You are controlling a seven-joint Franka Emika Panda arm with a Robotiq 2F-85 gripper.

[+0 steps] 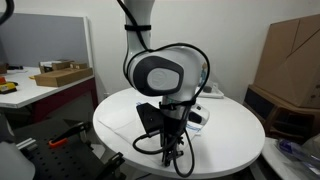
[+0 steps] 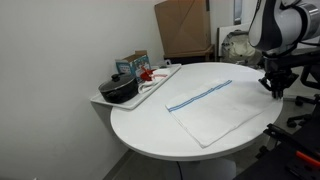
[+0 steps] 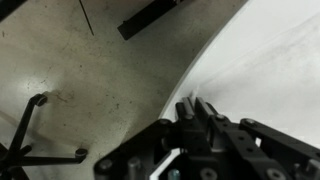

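Observation:
A white cloth (image 2: 212, 112) with a blue stripe lies flat on the round white table (image 2: 140, 122). Near the table's rim, low over its edge, is my gripper (image 1: 178, 160), pointing down. The second exterior view has the gripper (image 2: 272, 88) at the right side of the table, beyond the cloth's main part. In the wrist view the gripper's fingertips (image 3: 186, 106) are close together by the edge, with pale cloth (image 3: 265, 75) to their right. Whether any cloth is between them does not show.
A black lidded pot (image 2: 118, 88) and a tray (image 2: 150, 84) with red and white items stand at the table's far left. Beyond the rim is open floor (image 3: 90, 85). Cardboard boxes (image 1: 290, 60) stand behind the table.

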